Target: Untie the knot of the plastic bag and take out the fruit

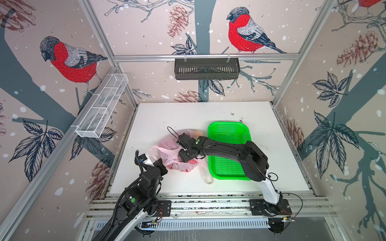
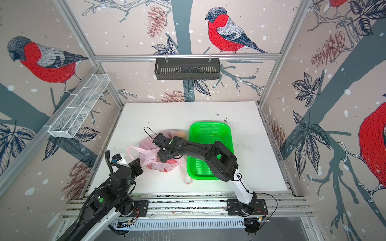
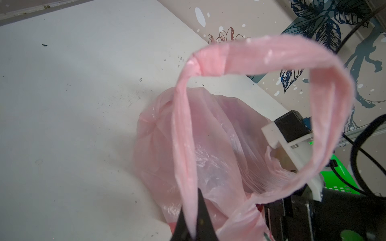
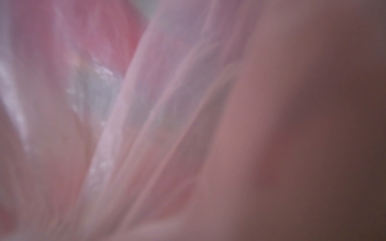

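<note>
A pink plastic bag (image 1: 168,144) lies opened out on the white table, left of the green basket (image 1: 229,170). Red shows through its near side, and an orange-tinted patch (image 1: 197,133) at its far side; I cannot make out single fruits. In the left wrist view a loop of the bag's handle (image 3: 277,54) rises and narrows down to my left gripper, which is shut on it. My right gripper (image 1: 185,155) reaches from the right down into the bag's mouth. Its fingers are hidden; the right wrist view is filled with blurred pink film (image 4: 132,80).
The right forearm (image 1: 225,148) crosses over the basket, which looks empty where visible. Another handle loop (image 1: 207,176) trails on the table beside the basket's near left edge. Free table lies behind the bag and along the right side.
</note>
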